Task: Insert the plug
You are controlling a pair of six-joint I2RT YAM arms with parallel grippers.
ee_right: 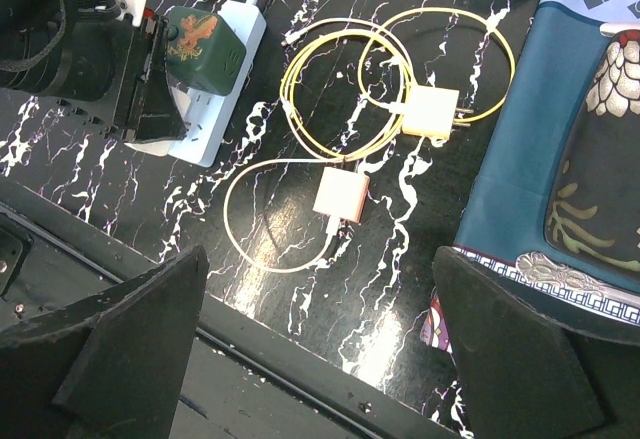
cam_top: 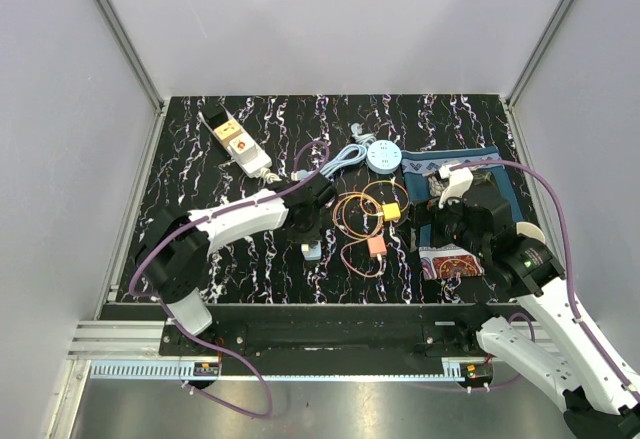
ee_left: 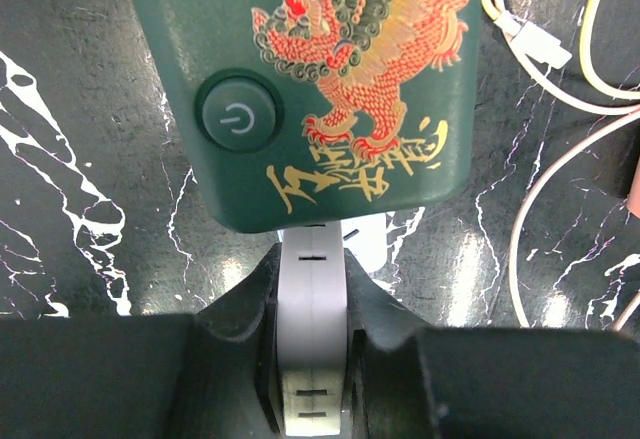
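My left gripper (cam_top: 305,221) hangs over a white power strip (ee_right: 207,119) in the middle-left of the table. In the left wrist view its fingers are shut on a white piece (ee_left: 312,329), just below a green cube plug with a dragon print and power button (ee_left: 330,79). The green plug (ee_right: 203,51) sits on the strip in the right wrist view; whether the white piece is in a socket is hidden. My right gripper stands open above the right side, nothing between its fingers.
An orange charger (ee_right: 340,196) and yellow charger (ee_right: 430,110) with looped cables lie to the right. A round white device (cam_top: 384,156) is at the back, a blue cloth bag (ee_right: 500,199) at the right, another loaded strip (cam_top: 250,156) at the back left.
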